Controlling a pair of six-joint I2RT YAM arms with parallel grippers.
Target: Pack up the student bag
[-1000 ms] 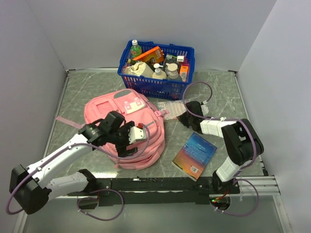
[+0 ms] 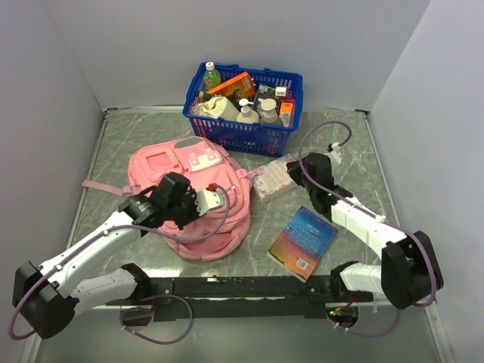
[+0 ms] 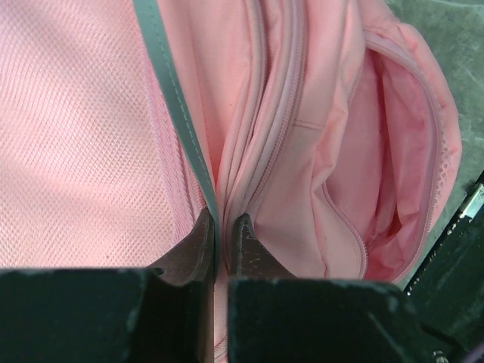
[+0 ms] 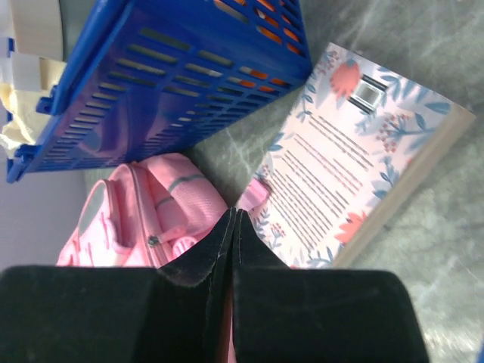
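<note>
The pink backpack (image 2: 159, 162) lies on the left of the table. My left gripper is shut on its folded fabric and zipped edges; an open zipped pocket shows beside it in the left wrist view. My right gripper is shut, nothing seen between its fingers, above the right edge of a floral book (image 4: 325, 166). A blue book (image 2: 302, 238) lies at the front right.
A blue basket (image 2: 238, 136) full of bottles, boxes and cartons stands at the back. The grey table (image 2: 355, 174) has bare room at the right. Walls enclose both sides.
My right arm has risen and shifted slightly right. My left gripper has moved a little left, and the backpack has shifted slightly with it.
</note>
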